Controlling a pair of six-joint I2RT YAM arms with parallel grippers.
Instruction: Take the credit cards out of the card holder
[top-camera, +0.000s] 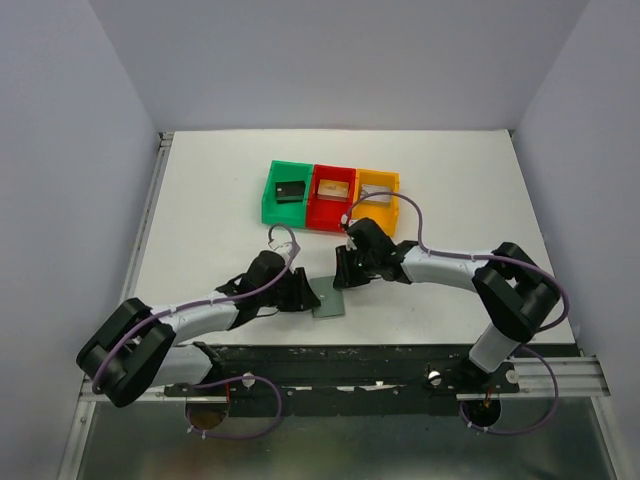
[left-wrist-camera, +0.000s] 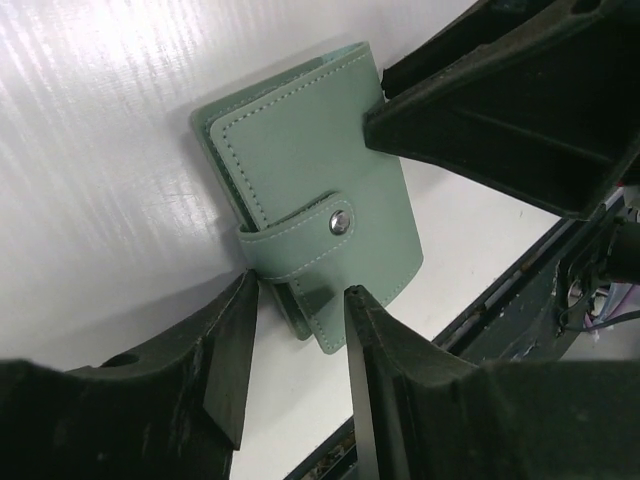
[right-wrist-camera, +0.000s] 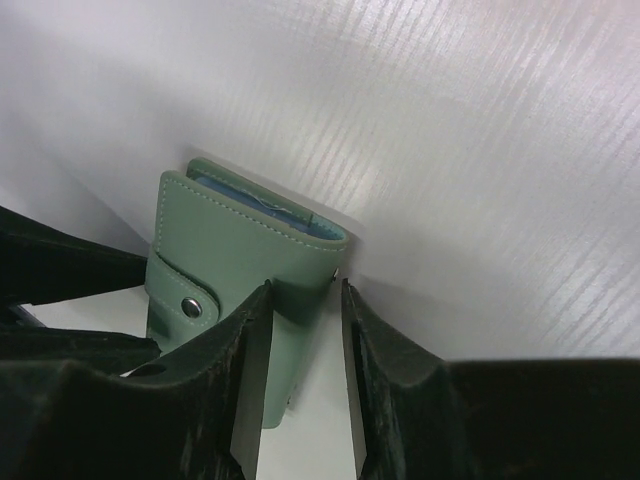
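A grey-green card holder (top-camera: 328, 302) with a snap strap sits near the table's front edge, turned slightly. Its strap side (left-wrist-camera: 300, 240) faces my left gripper, whose part-open fingers straddle that edge, one tip outside and the other over the front cover. From the right comes my right gripper, also part open, with the holder's upper corner (right-wrist-camera: 312, 262) between its fingertips. Bluish edges inside the holder's open top (right-wrist-camera: 262, 200) show in the right wrist view. Whether either pair of fingers presses on the holder is unclear.
Behind the holder stand three joined bins: green (top-camera: 268, 207), red (top-camera: 325, 218) and yellow (top-camera: 378, 218), each with a flat item inside. Bare white table (top-camera: 210, 200) lies to the left and right. Both grippers are very close together.
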